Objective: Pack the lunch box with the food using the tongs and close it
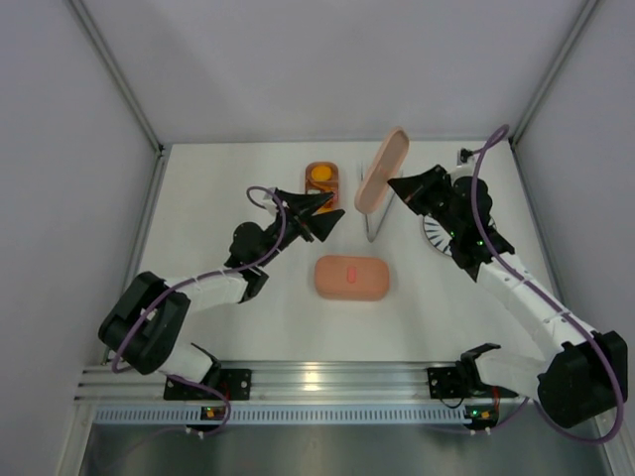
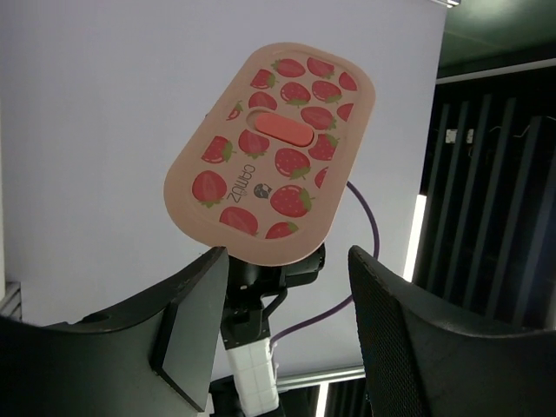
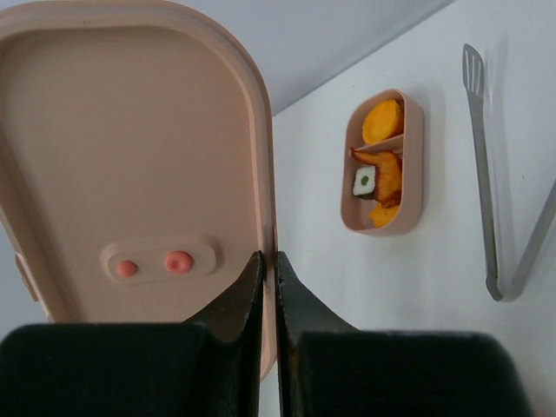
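Note:
The pink lid (image 1: 383, 171) is up in the air, tilted steeply, its rim pinched by my right gripper (image 1: 392, 181). Strawberry pictures and a red tab cover its outer face (image 2: 261, 174) in the left wrist view. Its plain inner face (image 3: 104, 156) fills the left of the right wrist view. My left gripper (image 1: 335, 204) stands open and empty over the near end of the food box (image 1: 322, 174), partly hiding it. That box (image 3: 413, 178) holds a yellow round, a brown piece, a rice piece and a yellow star. A closed-looking pink piece (image 1: 352, 288) with a red patch rests nearer the front.
Metal tongs (image 1: 371, 228) lie spread behind the lid, right of the food box. A striped plate (image 1: 435, 234) is partly hidden under my right arm. Bare table shows at the left and front.

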